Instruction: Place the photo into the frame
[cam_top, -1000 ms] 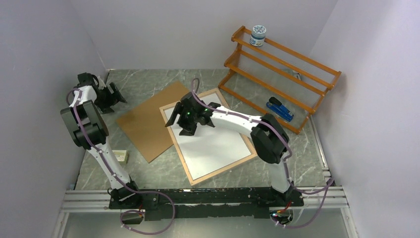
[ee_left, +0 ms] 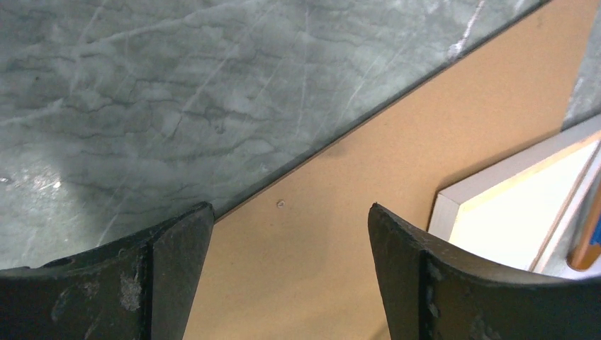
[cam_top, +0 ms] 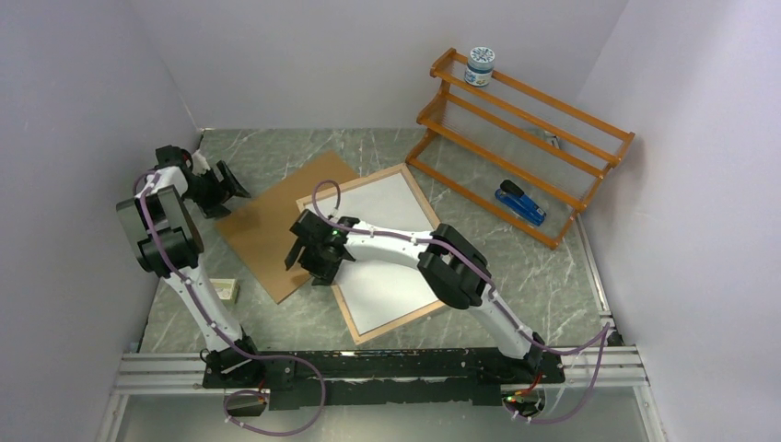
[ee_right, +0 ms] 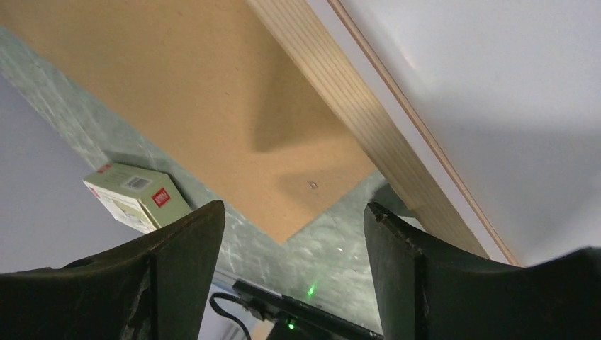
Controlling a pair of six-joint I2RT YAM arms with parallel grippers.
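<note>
A wooden frame (cam_top: 419, 196) with a plain white inside (cam_top: 387, 293) lies mid-table, one long side against or over a flat brown board (cam_top: 267, 247). No printed picture shows on either. My left gripper (cam_top: 232, 203) stands open by the board's upper left edge; in the left wrist view the board (ee_left: 319, 248) spans the gap between its fingers. Open too, my right gripper (cam_top: 302, 273) hangs over the board's lower right edge beside the frame. The right wrist view shows the board's lower corner (ee_right: 290, 209) and the frame's side (ee_right: 354, 106), with nothing gripped.
A small box (cam_top: 224, 290) lies to the left, below the board. At the back right stands a wooden rack (cam_top: 516, 138) with a jar (cam_top: 479, 66) on top and a blue stapler (cam_top: 521, 203) at its lower part. Bare table shows right of the frame.
My right gripper has moved left and toward the front, from over the frame's white inside to the brown board's edge. The left one has shifted slightly right toward the board, which stays put.
</note>
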